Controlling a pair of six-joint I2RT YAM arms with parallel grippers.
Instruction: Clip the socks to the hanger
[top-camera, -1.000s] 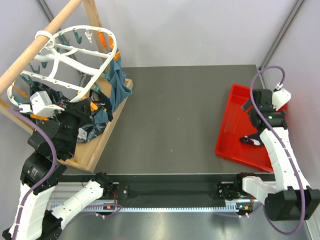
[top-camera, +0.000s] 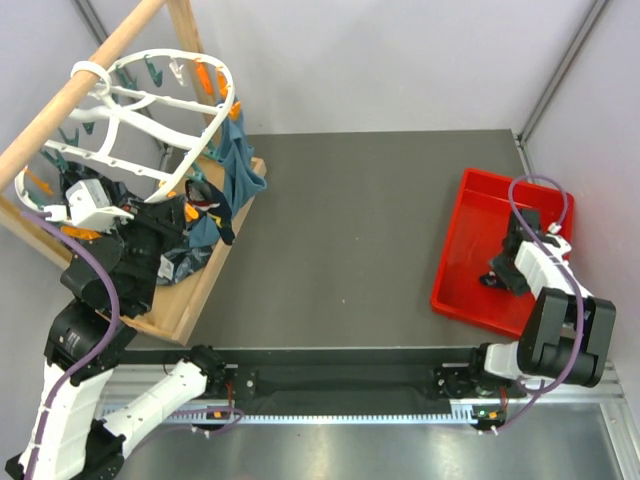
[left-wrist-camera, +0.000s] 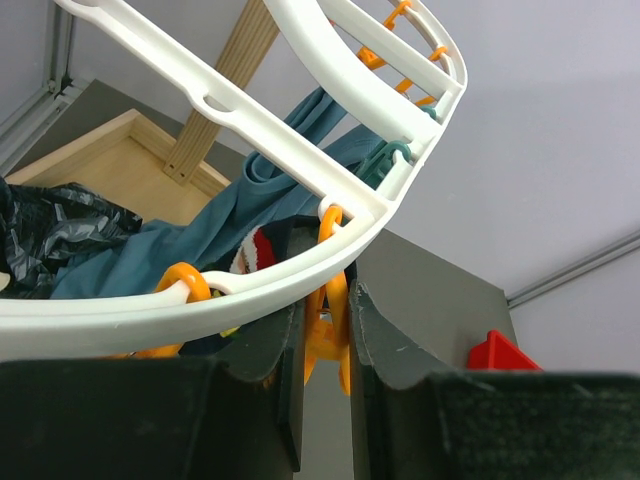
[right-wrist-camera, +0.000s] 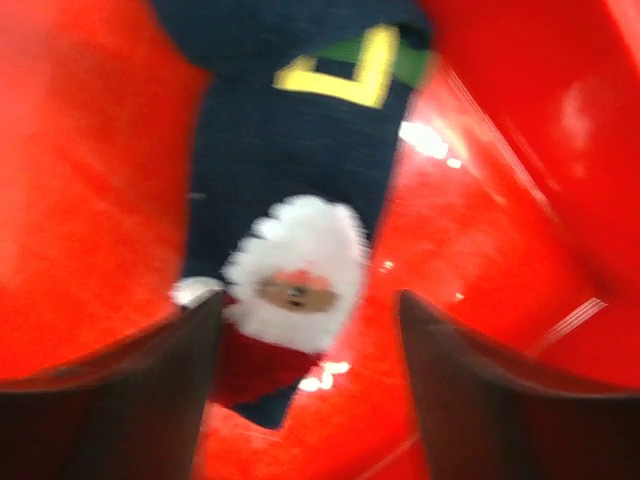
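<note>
At the white clip hanger (top-camera: 165, 130), my left gripper has its fingers closed in on both sides of an orange clip (left-wrist-camera: 327, 340) at the rim. Just behind that clip is a dark sock (left-wrist-camera: 285, 242) with a red and white pattern; whether the clip grips it is hidden. Blue cloth (left-wrist-camera: 215, 235) hangs beside it. Over the red bin (top-camera: 470, 250), my right gripper is open, blurred, with nothing held. A navy sock (right-wrist-camera: 295, 150) with a Santa face lies below it on the bin floor, its lower end partly between the fingers' lines.
A wooden rail (top-camera: 85, 85) carries the hanger above a wooden base (top-camera: 190, 305). Several free orange and green clips hang from the hanger. The grey table (top-camera: 350, 240) between stand and bin is clear. The bin's walls surround the right gripper.
My right gripper has come toward the front of the bin, over the sock lying there. The left arm has barely moved, while the dark sock at the hanger has shifted a little outward.
</note>
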